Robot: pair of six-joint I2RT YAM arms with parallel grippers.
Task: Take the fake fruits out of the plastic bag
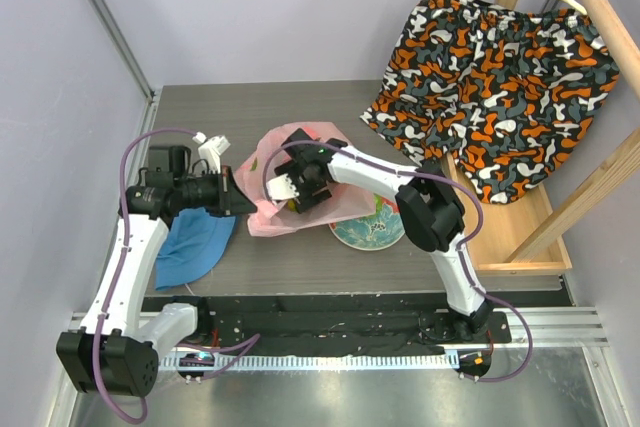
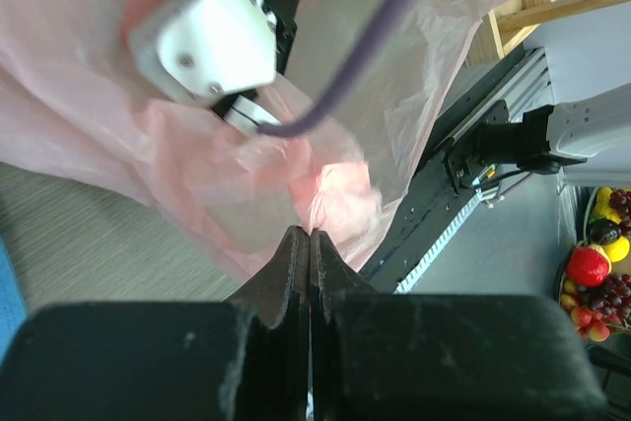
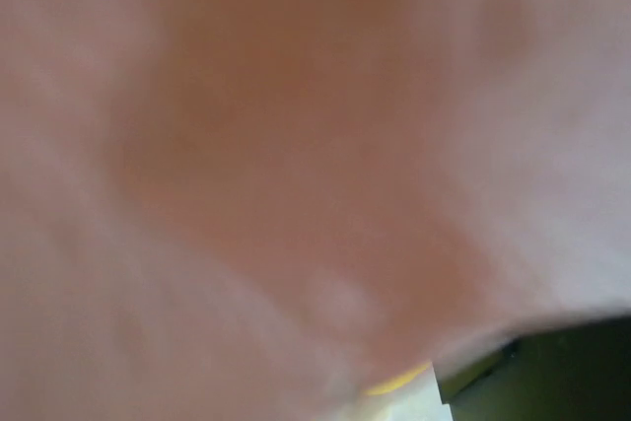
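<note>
The pink plastic bag (image 1: 310, 219) lies spread in the middle of the table, its right side lapping over a patterned plate (image 1: 365, 234). My left gripper is shut on the bag's bunched edge (image 2: 343, 199) at the left. Inside the bag, my right gripper (image 1: 297, 199) reaches down with its fingers open, largely hidden. A bit of yellow-green fruit (image 1: 292, 205) shows beneath it in the top view. Blurred pink film fills most of the right wrist view, with only a yellow sliver (image 3: 399, 380) at the bottom. Whatever else is in the bag is hidden.
A blue cloth (image 1: 190, 247) lies at the table's left, under the left arm. On the right stands a wooden rack (image 1: 550, 217) with camouflage shorts (image 1: 500, 87) hanging from it. The back of the table is bare.
</note>
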